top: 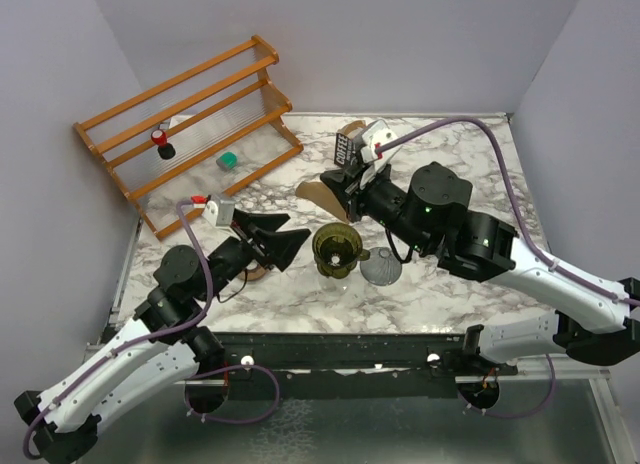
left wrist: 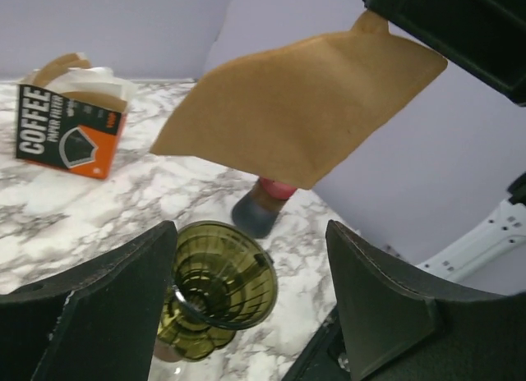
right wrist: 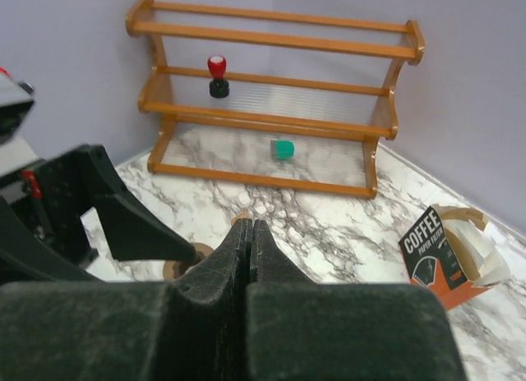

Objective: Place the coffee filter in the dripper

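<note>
A brown paper filter (left wrist: 292, 110) hangs from the tip of my right gripper (top: 345, 184), which is shut on it, above the green dripper (top: 336, 250). In the left wrist view the dripper (left wrist: 226, 274) is below the filter, its cone uncovered. My left gripper (top: 290, 242) is open, to the left of the dripper and lower than the filter, with nothing between its fingers.
The coffee filter box (left wrist: 62, 130) stands at the back. A wooden rack (top: 200, 114) is back left, a brown ring (right wrist: 177, 266) lies left of the dripper, and a ribbed glass piece (top: 381, 267) sits right of it.
</note>
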